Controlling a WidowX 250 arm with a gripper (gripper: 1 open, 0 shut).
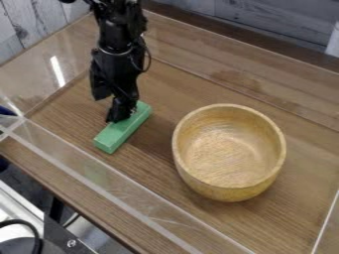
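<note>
A black robot arm reaches down from the top left over a wooden table. Its gripper [115,105] hangs at the upper part of a green rectangular block [113,135], which lies diagonally on the table; the dark fingers stand open, and whether they touch the block is unclear.
A large round tan bowl [228,151] stands to the right of the block. The table [199,69] is clear behind the bowl. Dark cables lie at the lower left edge, and a wall runs along the back.
</note>
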